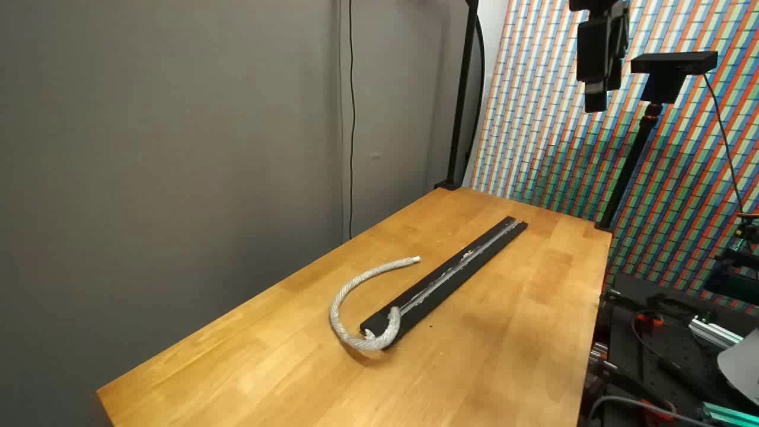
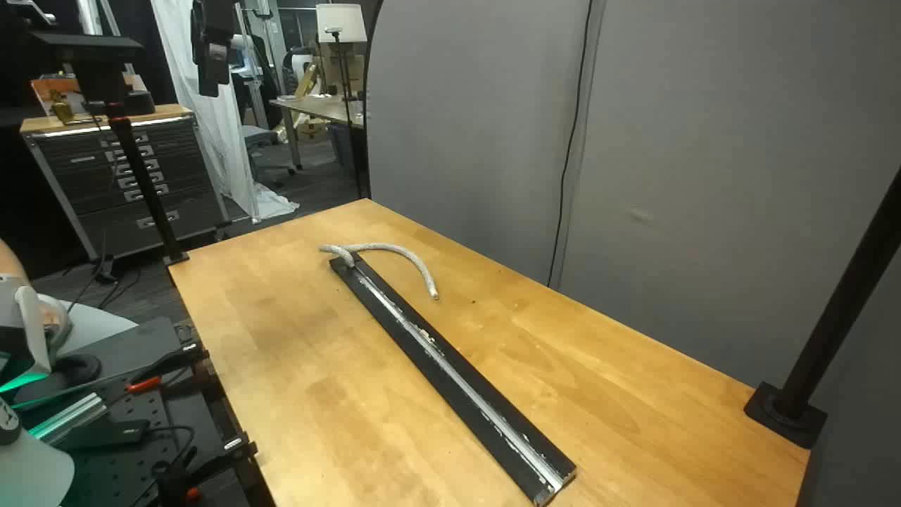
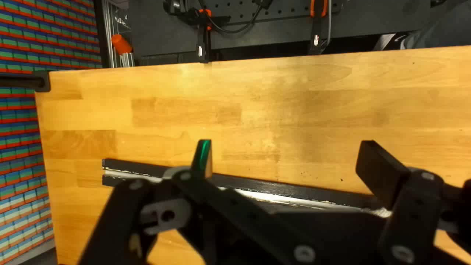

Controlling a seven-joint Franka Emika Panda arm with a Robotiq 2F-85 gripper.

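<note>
A black bar (image 1: 455, 274) with a pale groove along its length lies on the wooden table. A grey-white braided rope (image 1: 335, 309) curls in a hook around the near end of the bar in exterior view 1. One rope end rests on the table, apart from the bar; the other part crosses over the bar's end, and whether it sits in the groove I cannot tell. In the wrist view my gripper is open above the bar, its fingers wide apart with nothing between them. Only a scrap of the rope (image 3: 383, 212) shows there, beside the right finger.
A camera stand (image 1: 644, 135) rises at one table corner and a black post (image 1: 461, 99) at another. A grey wall (image 2: 718, 169) borders one long side. Clamps (image 3: 203, 44) grip the opposite edge. Most of the tabletop (image 2: 279, 338) is bare.
</note>
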